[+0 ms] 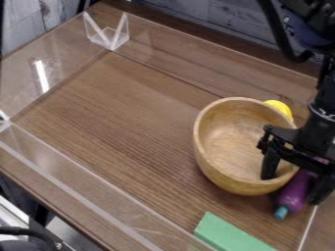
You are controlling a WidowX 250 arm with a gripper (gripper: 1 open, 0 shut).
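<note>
A black gripper [289,160] comes down from the right edge, low over the right rim of a tan bowl [222,137] and over a purple object [292,201] with a lighter tip that lies just right of the bowl. The gripper's dark fingers overlap both, and I cannot see whether anything is between them.
A yellow object [276,106] sits behind the bowl at the right. A green block [232,234] lies at the front. A clear wire-like holder [108,29] stands at the back left. The wooden table [105,118] is clear across its left and middle.
</note>
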